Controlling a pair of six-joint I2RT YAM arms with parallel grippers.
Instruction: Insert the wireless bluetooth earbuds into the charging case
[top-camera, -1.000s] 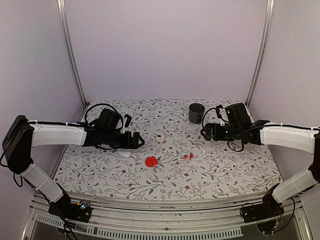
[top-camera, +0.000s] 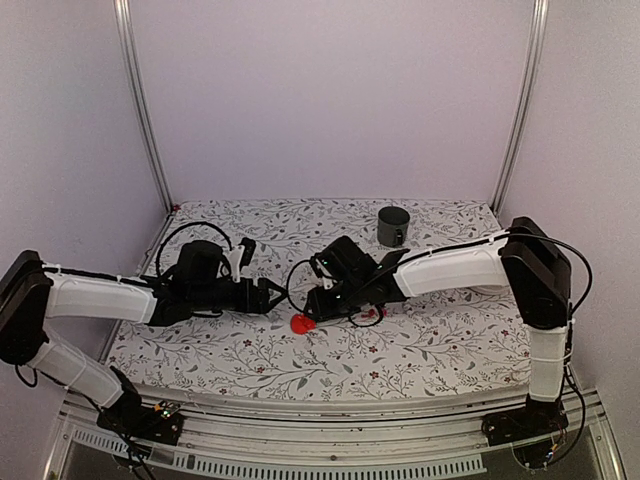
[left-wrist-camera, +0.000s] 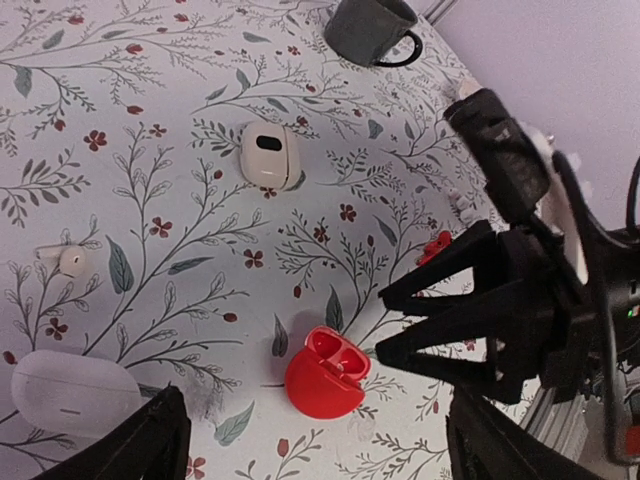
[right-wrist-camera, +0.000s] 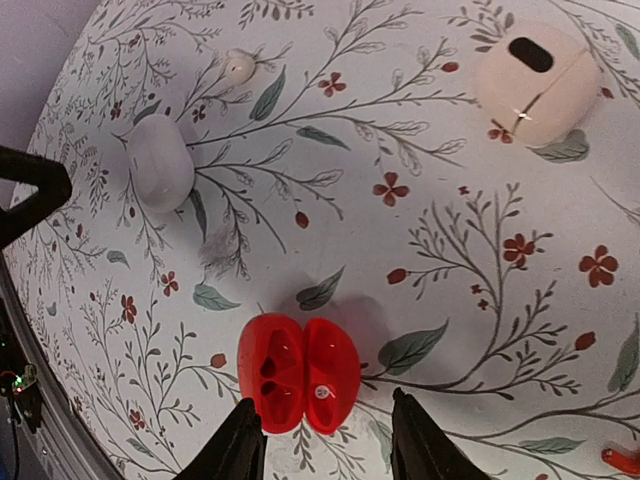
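Observation:
A cream charging case lies upright on the floral mat, seen also at upper right in the right wrist view (right-wrist-camera: 535, 80). A small red two-part object, its halves side by side in the right wrist view (right-wrist-camera: 330, 375), sits at front centre. My right gripper (top-camera: 310, 305) hovers just above it, fingers apart with nothing between them. My left gripper (top-camera: 261, 296) stands open to its left. A small pale bud-like piece (left-wrist-camera: 72, 260) and a translucent white piece (left-wrist-camera: 75, 390) lie on the left part of the mat.
A dark grey mug (top-camera: 393, 222) stands at the back right. A small red piece (right-wrist-camera: 620, 460) lies to the right of centre. The back left of the mat is clear; the two grippers are close together at the middle.
My right arm has moved left and forward from the right side to over the red object. My left gripper has shifted slightly forward, still open.

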